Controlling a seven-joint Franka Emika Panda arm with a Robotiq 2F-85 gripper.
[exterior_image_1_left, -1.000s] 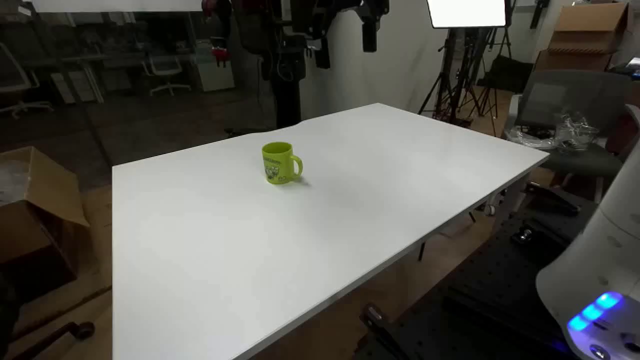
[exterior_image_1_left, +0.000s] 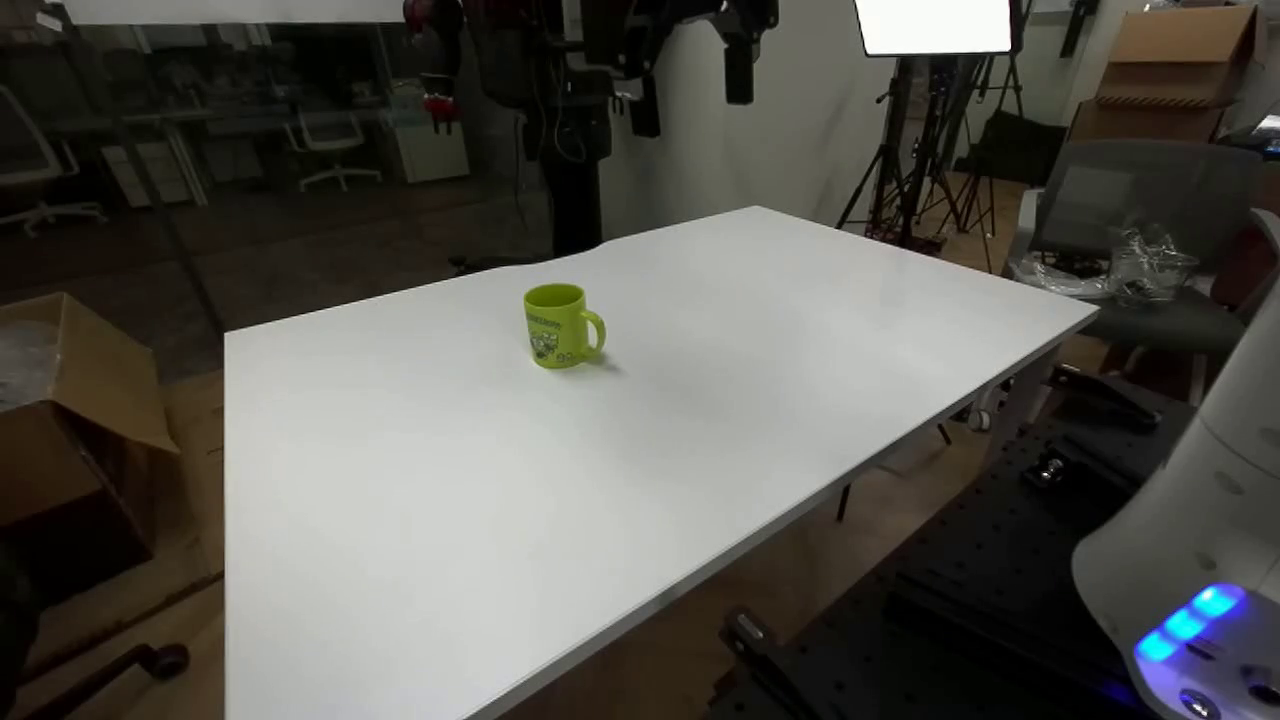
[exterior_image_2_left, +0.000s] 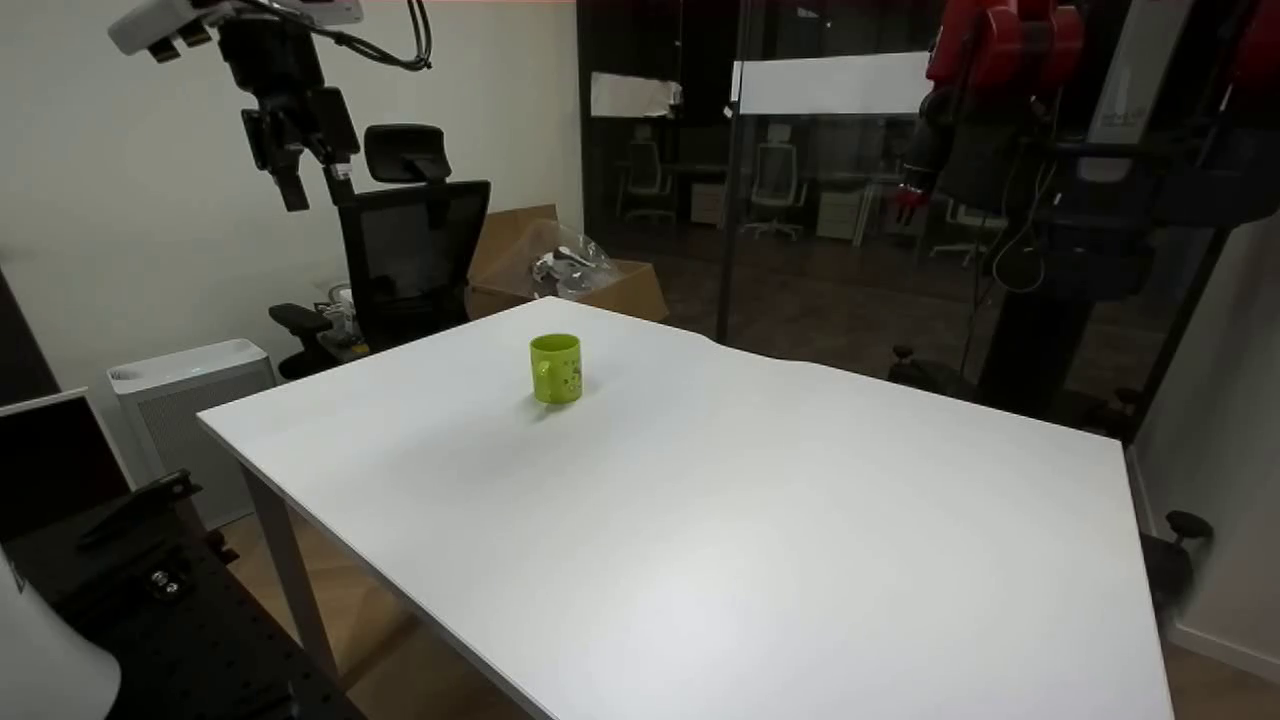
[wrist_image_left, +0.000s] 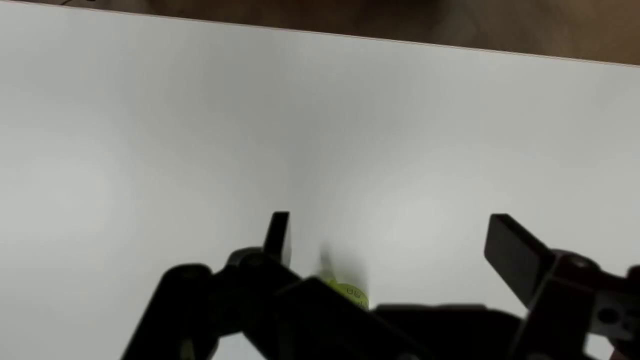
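Observation:
A lime-green mug (exterior_image_1_left: 554, 326) with printing on its side stands upright on the white table (exterior_image_1_left: 396, 516). Its handle points right in exterior view 1. In exterior view 2 the mug (exterior_image_2_left: 557, 370) is toward the table's far left part. My gripper (exterior_image_1_left: 693, 118) hangs high above the tabletop, well clear of the mug, its fingers wide apart and empty. Exterior view 2 shows the gripper (exterior_image_2_left: 311, 190) at upper left. From the wrist, only a sliver of the mug (wrist_image_left: 352, 293) shows at the bottom, mostly hidden behind the open gripper.
Apart from the mug, the tabletop is bare. Beyond its far edge stands another dark robot with red parts (exterior_image_2_left: 1002, 54). An office chair (exterior_image_2_left: 414, 240) and a cardboard box (exterior_image_1_left: 84, 408) are off the table.

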